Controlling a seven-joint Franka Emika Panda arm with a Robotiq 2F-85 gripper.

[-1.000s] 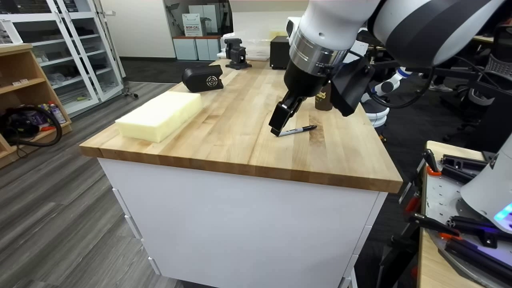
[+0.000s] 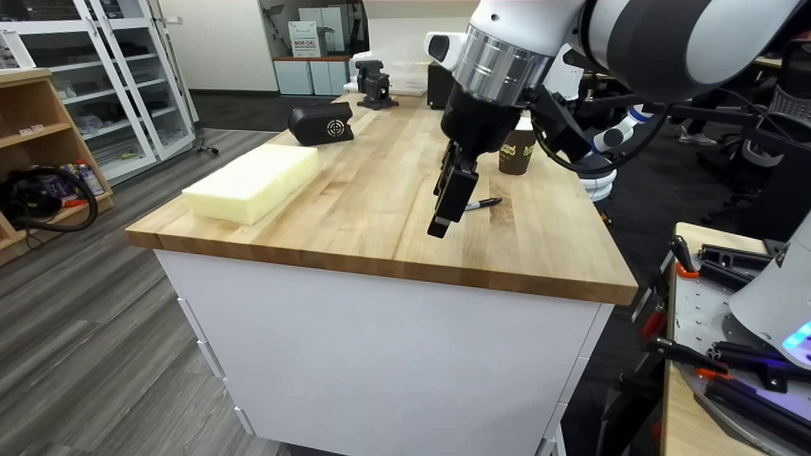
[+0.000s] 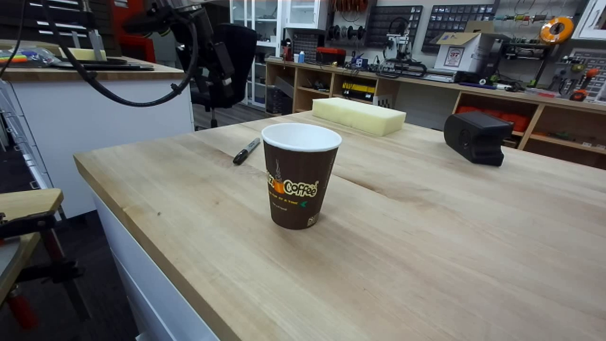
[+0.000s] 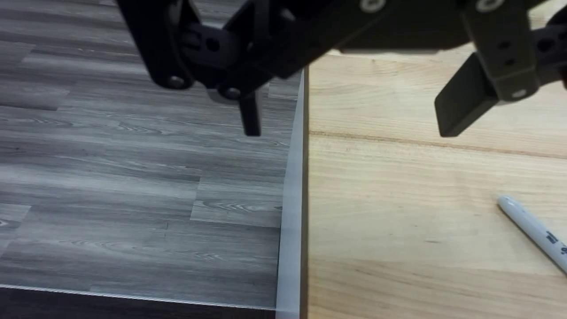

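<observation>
A grey-and-black marker (image 3: pixel 246 151) lies flat on the wooden tabletop; in the wrist view only part of the marker (image 4: pixel 533 229) shows, at the right edge. Behind it in exterior view 1 stands a dark brown paper coffee cup (image 2: pixel 517 149), upright and with a white rim; the cup (image 3: pixel 299 181) is closest to the camera in exterior view 2. My gripper is open, its fingertips wide apart with nothing between them. It hangs above the table's edge, the floor under one finger and the wood under the other. In exterior view 1 my gripper (image 2: pixel 448 221) overlaps part of the marker.
A pale yellow foam block (image 2: pixel 253 182) lies at the table's left edge. Beyond it sits a black speaker-like object (image 2: pixel 322 124). The wooden tabletop (image 2: pixel 380 190) is bare between the foam and the marker. A cable (image 2: pixel 638 142) loops beside the arm.
In exterior view 1 my gripper has turned and its tip has shifted slightly right and toward the table's front edge. The marker and foam have stayed put. More of the cup now shows.
</observation>
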